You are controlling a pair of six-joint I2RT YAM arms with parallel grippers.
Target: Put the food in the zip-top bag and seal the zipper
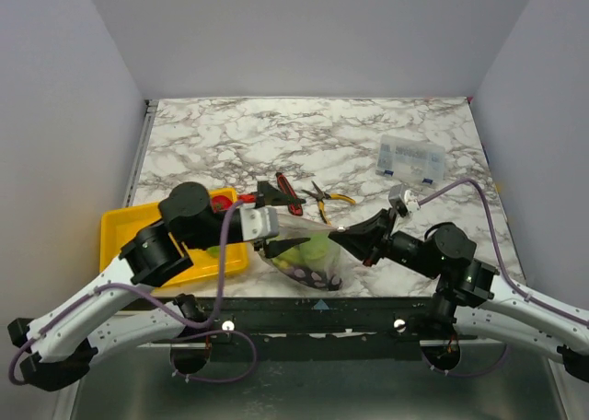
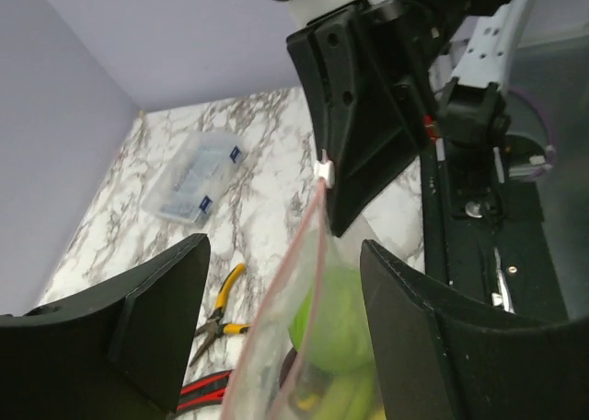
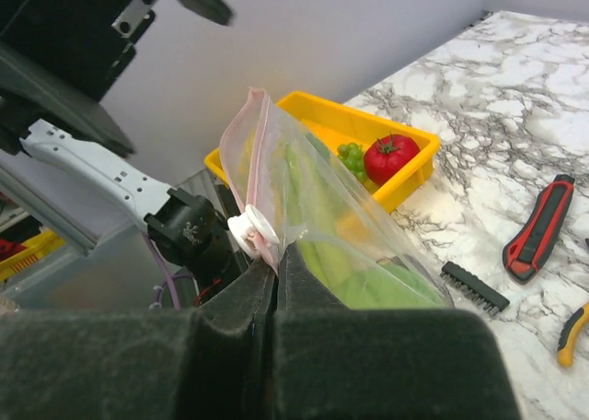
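The clear zip top bag (image 1: 324, 271) hangs upright with a round green food item (image 2: 336, 328), long green pieces and dark purple ones inside. At the bag's right top corner, my right gripper is shut on the edge, right beside the white zipper slider (image 3: 253, 232). My left gripper stands open over the bag's top with empty fingers; the pink zipper strip runs beneath and between them in the left wrist view. In the right wrist view the strip's free far end (image 3: 256, 102) sticks up, and whether the zipper is sealed cannot be told.
A yellow bin (image 1: 115, 240) at the left holds a red tomato (image 3: 391, 157) and green grapes (image 3: 352, 155). Behind the bag lie a red utility knife (image 1: 288, 192) and yellow-handled pliers (image 1: 324, 197). A clear plastic box (image 1: 410, 158) sits at the back right. The rear left of the table is free.
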